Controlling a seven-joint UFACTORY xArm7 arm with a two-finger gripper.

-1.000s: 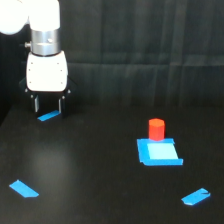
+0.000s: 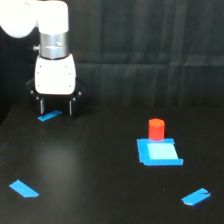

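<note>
My gripper [image 2: 56, 106] hangs at the far left, below the white arm, over the dark table. Its two dark fingers stand wide apart, with nothing visible between them. A small red block, round or many-sided [image 2: 156, 129], stands well to the right, at the back edge of a white square [image 2: 162, 152] framed in blue tape. The block is far from my gripper, and nothing hides it.
Strips of blue tape mark the table: one [image 2: 49, 116] under the gripper, another tape strip [image 2: 23, 188] at the front left, and a third tape strip [image 2: 196, 197] at the front right. A dark curtain [image 2: 140, 50] closes off the back. The middle of the table is bare.
The arm and gripper have shifted a little to the right and slightly lower in the view. The fingers remain apart. The red block and the tape marks have not moved.
</note>
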